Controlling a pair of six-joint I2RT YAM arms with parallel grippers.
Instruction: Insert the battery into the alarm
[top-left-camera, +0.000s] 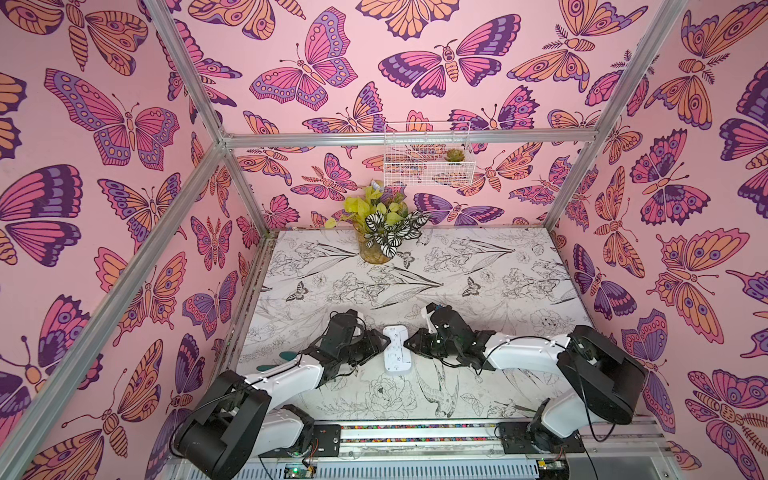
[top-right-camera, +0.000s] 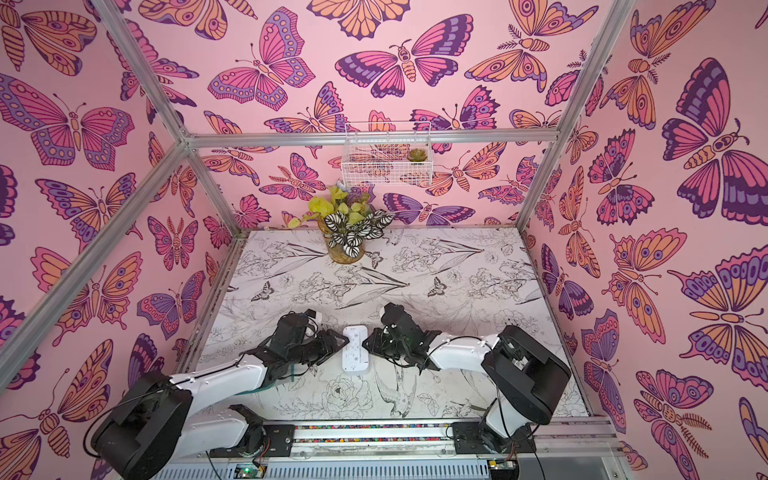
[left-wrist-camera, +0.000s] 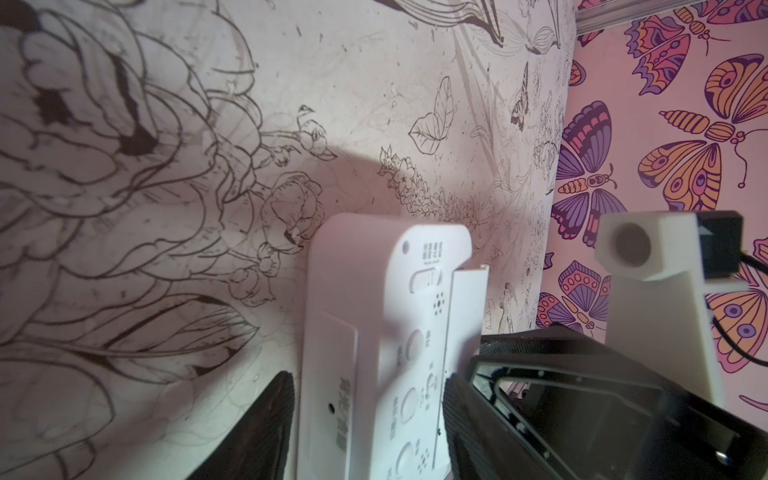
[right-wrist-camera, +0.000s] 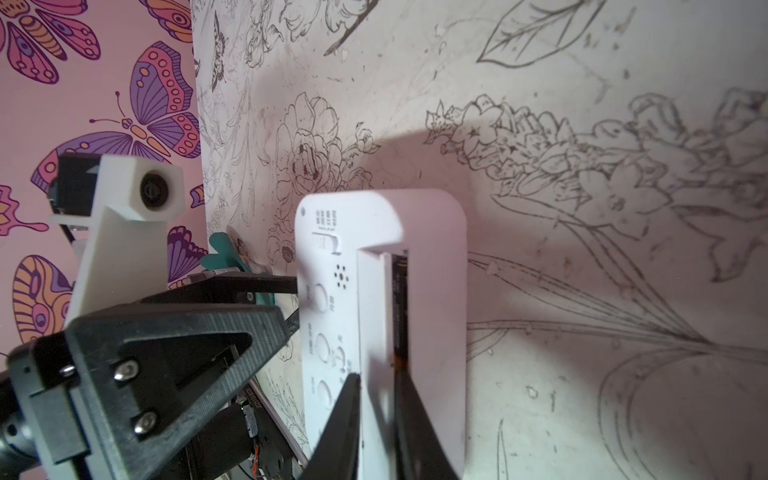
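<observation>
The white alarm (top-left-camera: 397, 349) stands on the table between my two grippers. In the left wrist view its buttons (left-wrist-camera: 414, 344) and switch face me, and my left gripper is part open around its lower part. In the right wrist view a slim white flap (right-wrist-camera: 374, 304) stands at a slot with a dark interior (right-wrist-camera: 400, 296). My right gripper's dark fingertips (right-wrist-camera: 408, 416) are at the flap's lower part, part open; whether they touch it is unclear. I cannot make out the battery for sure inside the slot.
A potted plant (top-left-camera: 376, 232) stands at the back of the table (top-left-camera: 504, 272). A wire basket (top-left-camera: 428, 172) hangs on the back wall. A teal object (right-wrist-camera: 224, 256) lies beyond the alarm on the left. The back half is mostly clear.
</observation>
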